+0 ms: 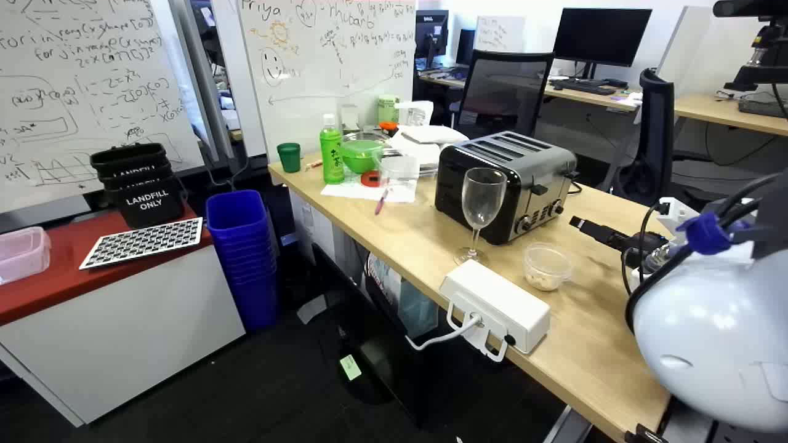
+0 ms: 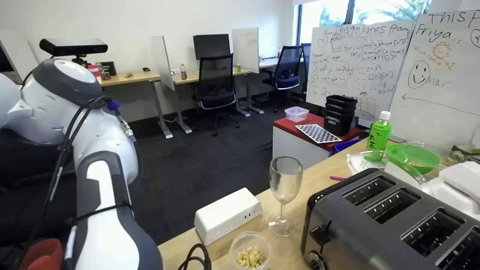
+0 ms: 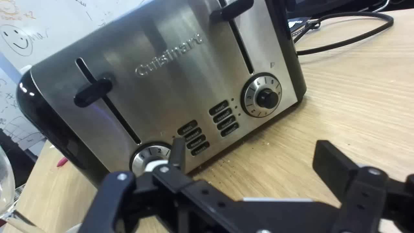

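Observation:
In the wrist view my gripper stands open, its two dark fingers wide apart and only bare tabletop showing between them. A steel and black toaster (image 3: 163, 89) fills much of that view, its front with two levers and two dials turned toward me. The left finger (image 3: 177, 152) overlaps the lower-left dial in the picture; whether they touch, I cannot tell. From the side, the gripper (image 1: 580, 223) appears low over the table in front of the toaster (image 1: 510, 184). Exterior view 2 does not show the fingers.
An upright wine glass (image 1: 484, 199) stands close beside the toaster. Nearby are a clear cup of pale pieces (image 2: 250, 257) and a white power box (image 1: 496, 301) at the table edge. Beyond the toaster are a green bottle (image 1: 332, 151) and a green bowl (image 1: 362, 154).

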